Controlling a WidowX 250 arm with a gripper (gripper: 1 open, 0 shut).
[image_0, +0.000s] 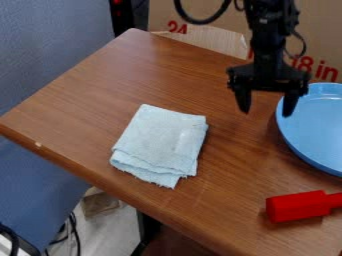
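My black gripper hangs above the back right of the wooden table, open, with nothing seen between its fingers, just left of a blue plate that runs off the right edge. A folded pale blue cloth lies flat left of centre. A red object, partly cut off, lies at the front right.
The wooden table has free room at the back left and centre. A cardboard box stands behind it. Beside the table's left edge are a blue-grey surface and cables lower down.
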